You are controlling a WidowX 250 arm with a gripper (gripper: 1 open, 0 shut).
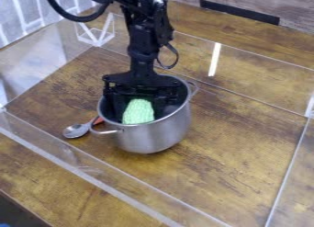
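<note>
My black gripper (138,95) reaches down into a steel pot (152,135) with two handles, over a pale green object (138,111) inside it. The gripper looks shut, though its fingertips are hidden in the dark interior and what lies between them is unclear. A spoon (75,130) with a red handle lies on the wood surface left of the pot, partly behind it.
The wooden table (240,148) is clear to the right and at the lower left. Clear plastic edges run along the left, and a pale tape strip (216,59) lies at the upper right.
</note>
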